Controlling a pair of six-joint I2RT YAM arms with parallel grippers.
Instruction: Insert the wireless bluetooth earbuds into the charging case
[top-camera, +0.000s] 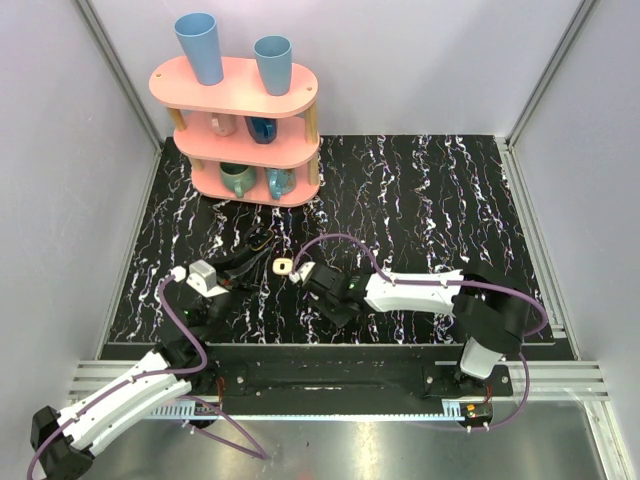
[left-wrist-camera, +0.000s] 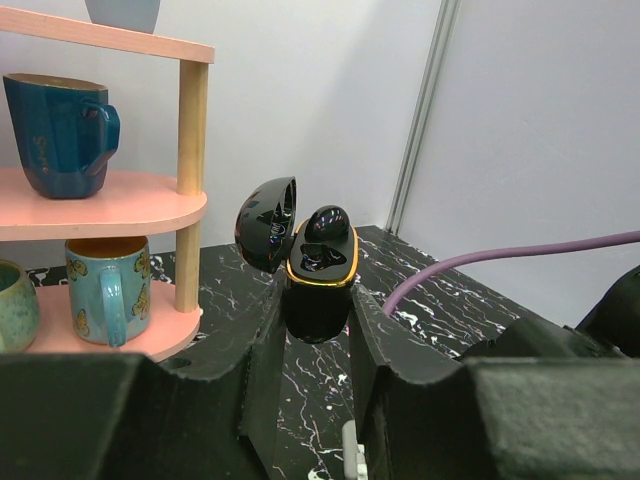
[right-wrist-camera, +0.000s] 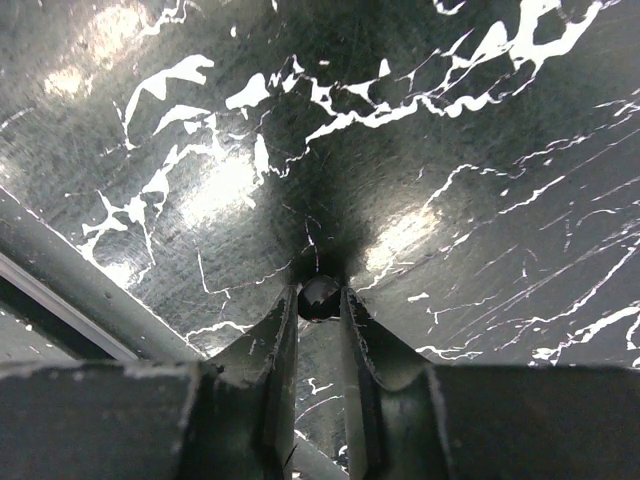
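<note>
In the left wrist view my left gripper is shut on the glossy black charging case (left-wrist-camera: 315, 305), held upright in the air with its lid open and a gold rim showing. A dark rounded piece stands in one end; I cannot tell whether it is an earbud. My right gripper points down near the marbled black table (right-wrist-camera: 450, 220), shut on a small glossy black earbud (right-wrist-camera: 320, 292). In the top view the left arm is at the left front and the right arm reaches in from the right, its fingertips hidden beneath its body.
A pink three-tier shelf (top-camera: 230, 80) with cups and mugs stands at the back left. A small pale object (top-camera: 282, 267) sits between the arms. The back right of the table is clear. Purple cables arch over both arms; the front table edge is close to the right gripper.
</note>
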